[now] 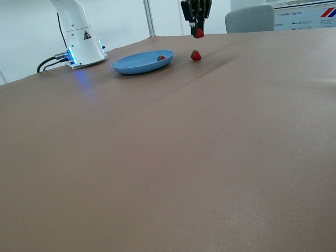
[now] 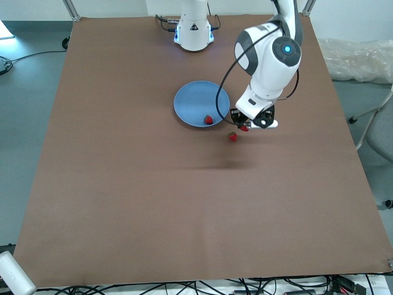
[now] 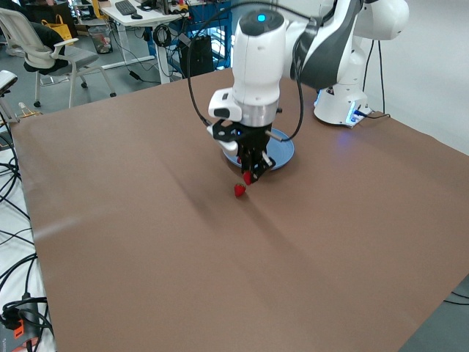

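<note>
My gripper point(image 1: 197, 29) is shut on a red strawberry point(image 1: 199, 33), held above the table just beside the blue plate point(image 3: 283, 150). In the left view the gripper point(image 2: 242, 123) is partly hidden by the arm. Another strawberry point(image 2: 233, 136) lies on the table under and in front of it, also visible in the top view point(image 1: 196, 55). A further strawberry point(image 2: 208, 120) sits on the plate near its edge.
My white arm base point(image 2: 194, 31) with cables stands at the back of the brown table point(image 2: 184, 203). The front and left of the tabletop are clear. A chair stands off the right side.
</note>
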